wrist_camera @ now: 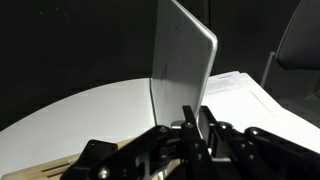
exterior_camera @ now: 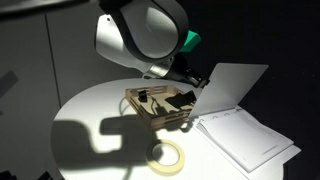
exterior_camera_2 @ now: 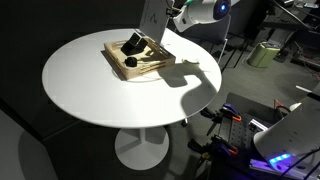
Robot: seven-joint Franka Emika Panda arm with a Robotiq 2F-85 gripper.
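A binder or notebook lies on the round white table, its white page (exterior_camera: 243,138) flat and its pale cover (exterior_camera: 230,86) raised at a steep slant. My gripper (exterior_camera: 201,84) is at the cover's left edge. In the wrist view the cover (wrist_camera: 183,55) stands up in front of the gripper, and its lower edge runs down between the fingers, which are shut on it. White pages (wrist_camera: 235,98) show to the right behind it. The second exterior view shows the cover (exterior_camera_2: 155,18) upright at the table's far side.
A wooden tray (exterior_camera: 152,122) holding dark objects stands just left of the binder. A roll of tape (exterior_camera: 165,157) lies nearer the front. In the second exterior view, the near part of the table (exterior_camera_2: 110,95) is clear.
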